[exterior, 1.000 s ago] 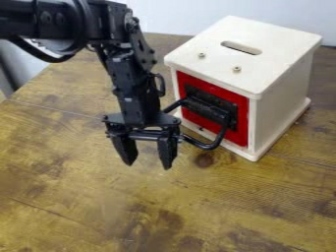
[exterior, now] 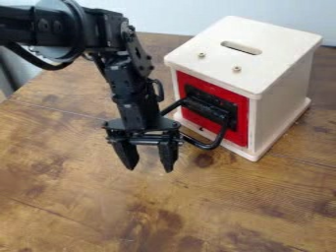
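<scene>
My black gripper (exterior: 147, 156) hangs point-down above the wooden table, left of and in front of a pale wooden box (exterior: 276, 89). Its two fingers are apart, with nothing visible between them. The box has a slot in its top, two small knobs and a red front panel (exterior: 241, 123) carrying black hardware. A black tube or cable runs from beside the gripper toward that hardware; where it attaches is unclear.
The bare tabletop (exterior: 118, 212) is clear in front and to the left. A white wall (exterior: 197, 15) stands behind, and the table's left edge shows at the upper left.
The arm and gripper sit very slightly further left than a second ago. The box has not moved.
</scene>
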